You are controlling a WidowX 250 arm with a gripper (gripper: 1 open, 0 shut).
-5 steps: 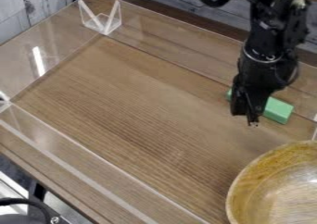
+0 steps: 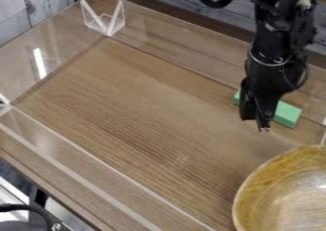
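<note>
My black gripper [image 2: 261, 115] hangs at the right side of the wooden table, its fingers pointing down just in front of a green block [image 2: 283, 113]. The fingertips look close together, and I see nothing held between them. The gripper hides part of the block; whether it touches the block I cannot tell.
A wooden bowl [image 2: 277, 197] fills the lower right corner. Clear plastic brackets stand at the table's far left corner and left side. The middle and left of the table [image 2: 128, 111] are otherwise bare.
My gripper has shifted slightly to the right, toward the green block. The block and bowl look unmoved.
</note>
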